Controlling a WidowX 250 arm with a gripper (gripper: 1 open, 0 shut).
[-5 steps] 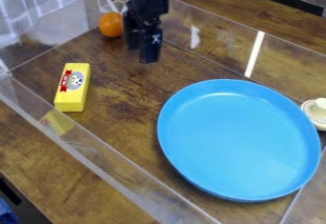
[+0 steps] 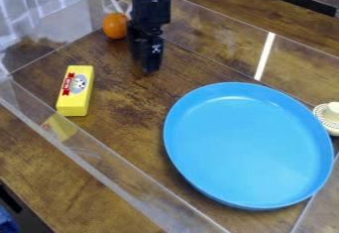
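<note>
My dark gripper [image 2: 149,54] hangs low at the top centre, its fingertips down near the wooden surface, just right of an orange round object [image 2: 115,26]. The fingers are dark and small in this view; whether they are open or shut, or hold anything, I cannot tell.
A yellow box with a red label [image 2: 75,90] lies on the left. A large blue plate [image 2: 248,144] fills the lower right, and a cream round object [image 2: 328,116] sits at the right edge. Clear plastic borders run along the sides. The wood between gripper and plate is bare.
Compared with a second ago, my gripper has come down closer to the surface. The box, plate and orange object have stayed in place.
</note>
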